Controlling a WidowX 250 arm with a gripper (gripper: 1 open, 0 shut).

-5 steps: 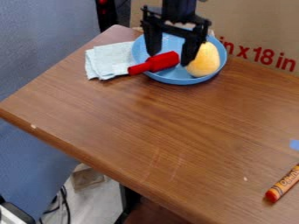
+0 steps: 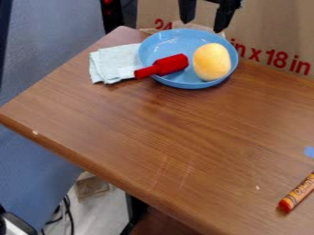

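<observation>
A blue plate [image 2: 185,80] sits at the back of the wooden table, holding a pale yellow oval object [image 2: 211,61]. A red object [image 2: 170,65] lies on the plate, its narrow end reaching over the left rim onto a folded light-blue cloth [image 2: 113,62]. My gripper [image 2: 207,11] is at the top edge of the view, above the back of the plate, mostly out of frame. Its two dark fingers stand apart, with nothing seen between them.
An orange-wrapped tube [image 2: 298,191] lies at the right edge, with a small blue patch [image 2: 308,151] above it. Cardboard [image 2: 270,41] stands behind the table. The table's middle and front are clear.
My gripper has risen from low over the plate, by the red object, to the top edge of the view. The objects on the plate look unmoved.
</observation>
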